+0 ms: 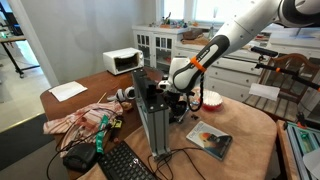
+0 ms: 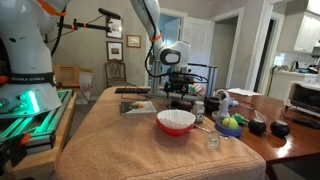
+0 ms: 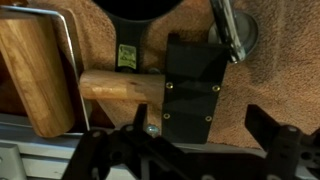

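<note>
My gripper stands open over the table, its two dark fingers wide apart at the bottom of the wrist view. Between and beyond them lies a flat black handle (image 3: 190,95) with metal rivets, not gripped. Left of it are a wooden handle (image 3: 122,86) and a thicker wooden piece (image 3: 35,78). A black pan-like item (image 3: 138,8) is cut off by the top edge. In exterior view 2 the gripper (image 2: 187,79) hangs above dark items behind the bowl; a tall dark box (image 1: 155,115) partly hides it in exterior view 1.
A white bowl with a red outside (image 2: 175,122) stands nearest, with a jar (image 2: 197,110), a glass (image 2: 213,141) and a blue bowl (image 2: 229,130) to its right. A keyboard (image 1: 127,163) and a flat tablet-like item (image 1: 212,141) flank the box. The table's front is otherwise clear.
</note>
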